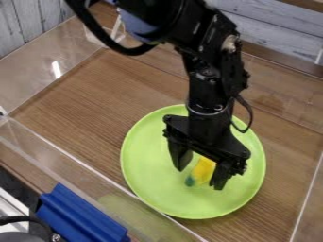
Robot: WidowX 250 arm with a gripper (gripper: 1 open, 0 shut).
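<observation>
A green plate lies on the wooden surface in the camera view. On it sits a small yellow object with a bluish-green part at its left end. My black gripper is low over the plate, open, with its fingers on either side of the yellow object, which it partly hides. Whether the fingertips touch the plate or the object I cannot tell.
Clear plastic walls edge the wooden surface at left and front. A blue ribbed block is outside at the lower left. The wood left of and behind the plate is clear.
</observation>
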